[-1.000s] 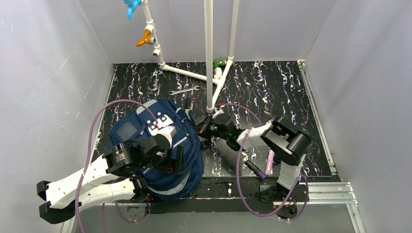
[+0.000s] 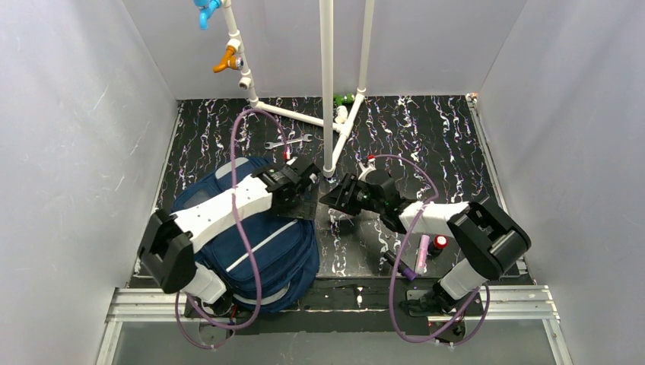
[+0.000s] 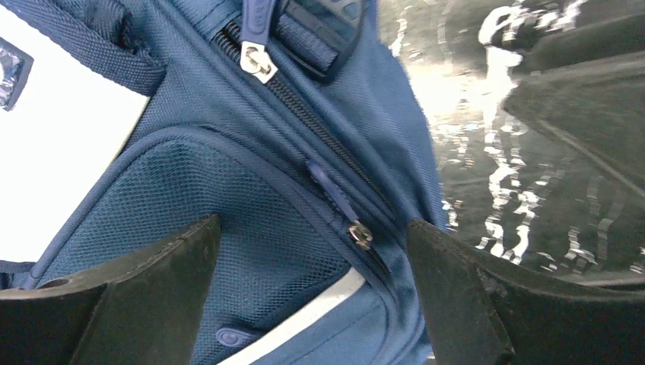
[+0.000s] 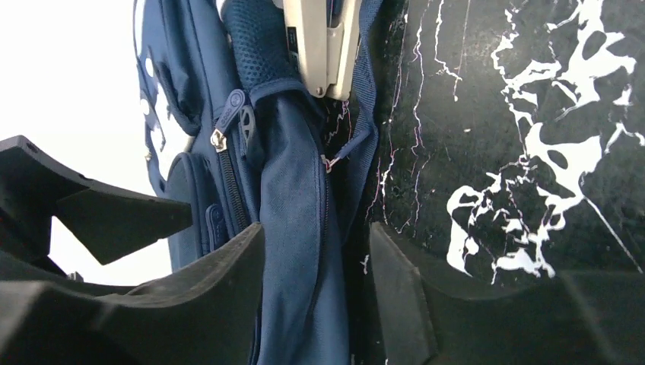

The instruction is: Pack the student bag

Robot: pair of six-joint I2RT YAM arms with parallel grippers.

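Observation:
The dark blue bag (image 2: 262, 251) lies on the left half of the table. Over its right side is my left gripper (image 2: 308, 205). In the left wrist view, the fingers of my left gripper stand apart above the fabric, a zipper pull (image 3: 346, 209) visible in the gap. My right gripper (image 2: 335, 199) is just right of the bag. The right wrist view shows the fingers of my right gripper spread, with the bag's side edge (image 4: 304, 198) in view between them; no grip on it shows. A beige two-plate object (image 4: 323, 46) is by the bag's side pocket.
On the front right of the table lie a purple-ended black marker (image 2: 399, 265), a pink stick (image 2: 423, 253) and a red-capped bottle (image 2: 437, 244). A wrench (image 2: 289, 142) is behind the bag. White pipes (image 2: 328, 91) rise at the back centre.
My left gripper has swung right and toward the back across the bag. The right gripper drew away from the bag to the right.

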